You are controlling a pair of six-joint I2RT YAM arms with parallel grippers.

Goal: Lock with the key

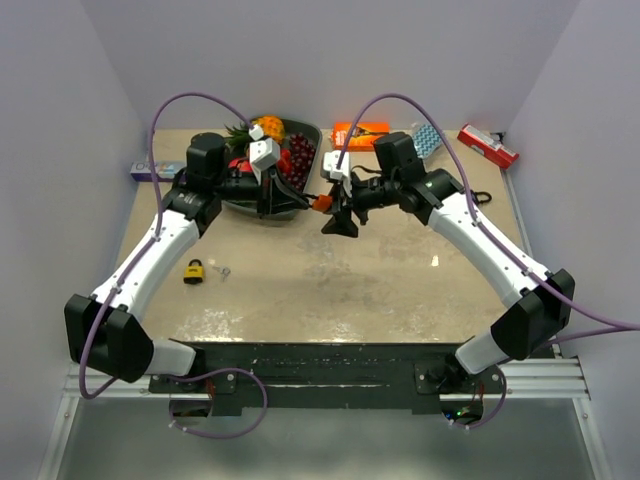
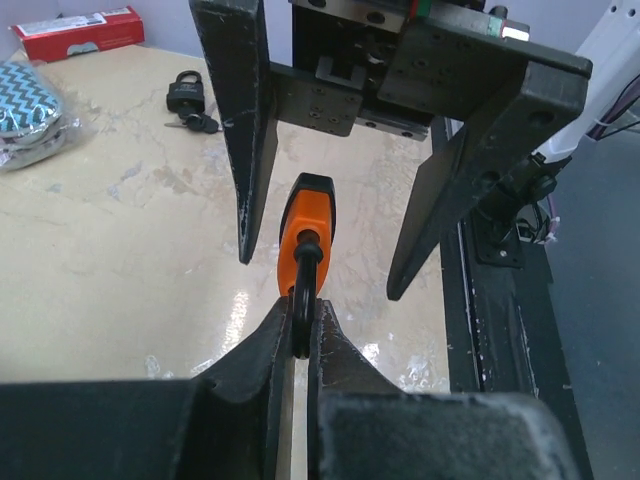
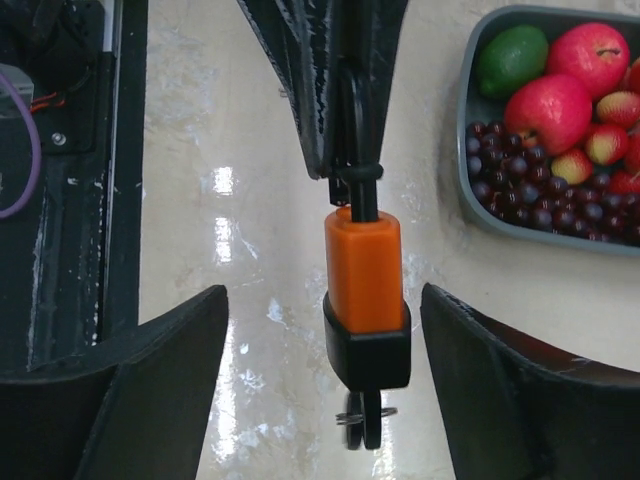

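Observation:
An orange-and-black padlock (image 3: pixel 365 275) with keys (image 3: pixel 368 420) hanging at its lower end is held in mid-air by my left gripper, which is shut on the shackle. My right gripper stands part open, its two fingers on either side of the padlock body with gaps showing in both wrist views. A black padlock (image 2: pixel 185 97) with keys lies at the table's right back, and a yellow padlock (image 1: pixel 195 271) lies at the front left with small keys (image 1: pixel 222 272) beside it.
A grey fruit basket is at the back left. An orange box (image 1: pixel 358 135), a bagged blue patterned item (image 1: pixel 428 139) and a red box (image 1: pixel 488 146) line the back. The table's front middle (image 1: pixel 330 290) is clear.

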